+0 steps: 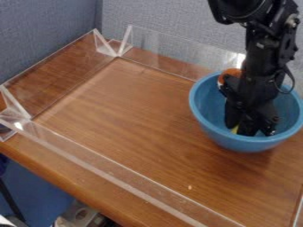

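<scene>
My black gripper (249,106) reaches down from the top right into a blue bowl (212,129) on the right of the wooden table. The gripper's fingers sit low inside the bowl and hide most of what lies there. A little of something yellow shows beneath them. An orange piece shows at the bowl's back rim, behind the gripper. I cannot tell whether the fingers hold anything.
The wooden table (124,124) is clear left of the bowl. Clear plastic walls edge it at the back, left and front. Grey partitions stand behind it, and a blue area lies off the lower left edge.
</scene>
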